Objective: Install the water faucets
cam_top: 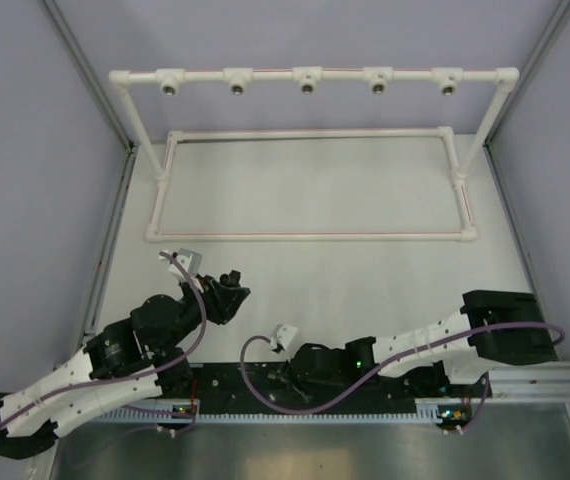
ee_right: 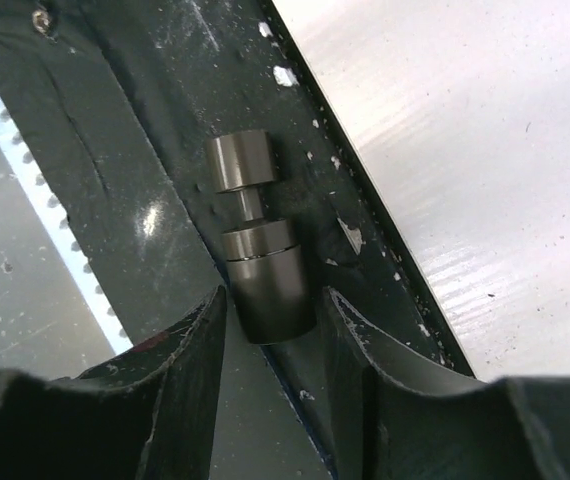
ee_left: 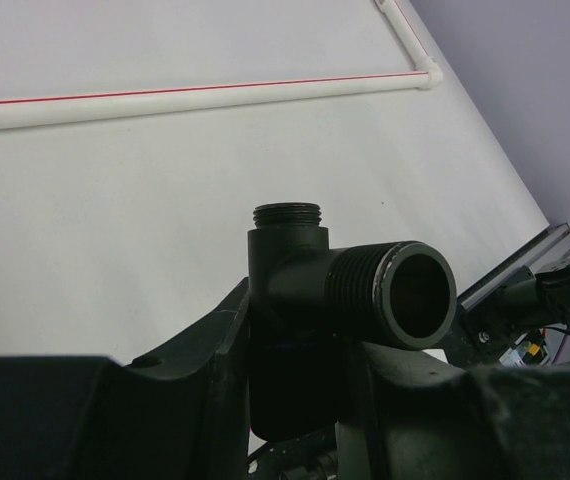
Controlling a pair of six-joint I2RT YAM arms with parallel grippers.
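A black threaded faucet body point(ee_left: 305, 285) stands upright between the fingers of my left gripper, which is shut on it; its side outlet points right. In the top view this left gripper point(cam_top: 230, 295) hangs over the white table, left of centre. On the black strip at the front lies a dark cylindrical faucet piece point(ee_right: 270, 285) with a narrow neck and a separate end cap point(ee_right: 241, 160). My right gripper is part open, its fingers on either side of the thick end; whether they touch it cannot be told.
A white pipe frame point(cam_top: 310, 237) stands at the back. Several tee fittings point(cam_top: 307, 80) with openings facing forward line its raised top pipe. Bare white table point(cam_top: 355, 285) lies between the frame and the arms. A metal ledge point(cam_top: 315, 415) runs along the front.
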